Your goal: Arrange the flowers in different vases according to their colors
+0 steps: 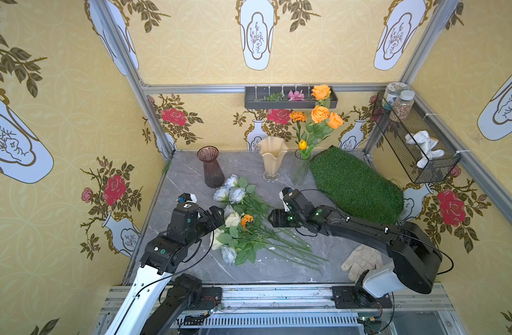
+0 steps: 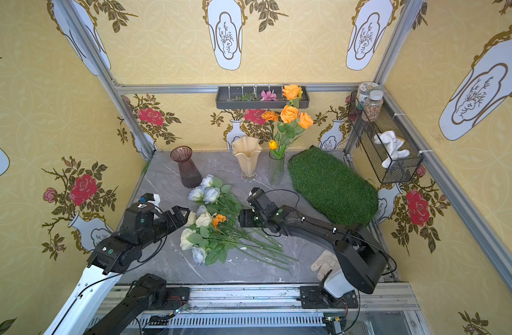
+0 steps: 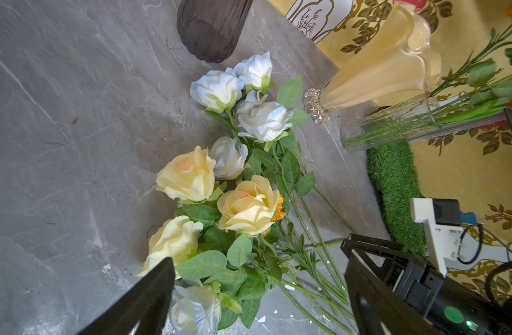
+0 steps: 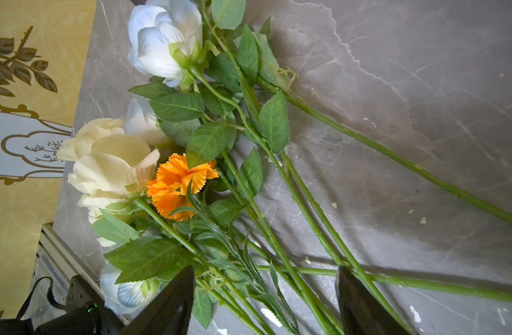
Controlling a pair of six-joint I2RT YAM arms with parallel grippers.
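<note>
Pale blue roses (image 3: 263, 118), cream roses (image 3: 248, 205) and one orange carnation (image 4: 180, 185) lie in a loose bunch on the table, stems toward the right. Over the stems is my right gripper, its fingers apart; the right wrist view shows stems between and below the fingers, apparently not clamped. My left gripper stands open at the bunch's left edge, above the blossoms, holding nothing. Behind stand an empty-looking purple glass vase (image 1: 212, 167), a cream fluted vase (image 1: 272, 155) and a clear vase (image 1: 300, 169) holding orange roses (image 1: 319, 114) and a yellow tulip.
A green turf mat (image 1: 356, 184) covers the back right. One beige glove (image 1: 361, 261) rests at the front right, partly under the right arm. On the right wall hangs a wire basket (image 1: 420, 146) with jars and white cloth. Table left of the flowers is bare.
</note>
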